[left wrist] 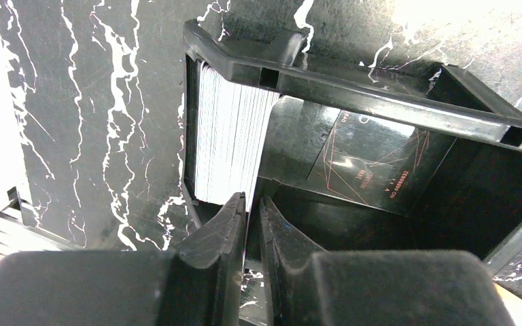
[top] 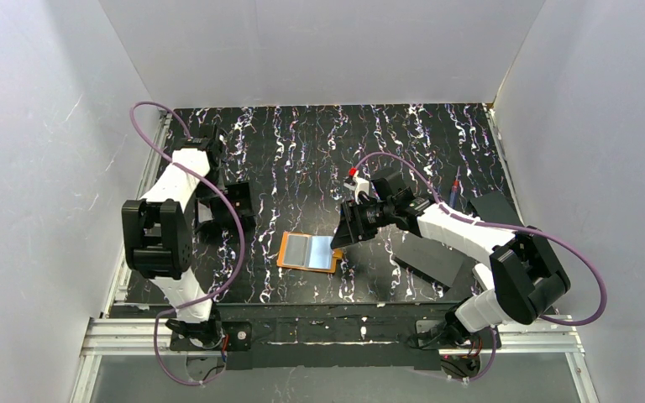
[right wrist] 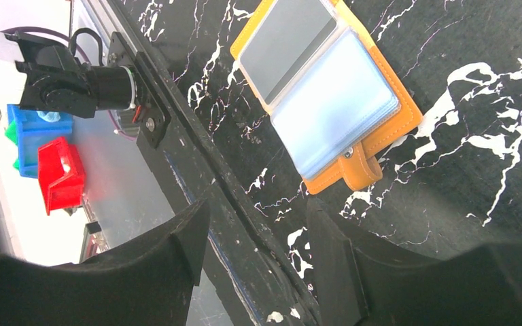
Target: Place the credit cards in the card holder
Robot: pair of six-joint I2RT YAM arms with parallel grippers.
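White cards (left wrist: 228, 136) stand packed on edge at one end of a black box (left wrist: 394, 109). A dark card with red lines (left wrist: 374, 159) lies in the open part of that box. My left gripper is at the front of the stack, its fingers slightly apart. The thin pale edge of the outermost card runs down along the left finger; whether it is gripped does not show. The orange card holder (right wrist: 391, 139) lies spread on the table, with clear sleeves (right wrist: 333, 105) on top. Close to its clasp end, my right gripper stands open and empty.
Flat dark panels (top: 432, 260) and a pen-like tool (top: 454, 191) lie on the right of the table. Free tabletop surrounds the holder, also between it and the black box (top: 239, 201). Purple cables loop above both arms.
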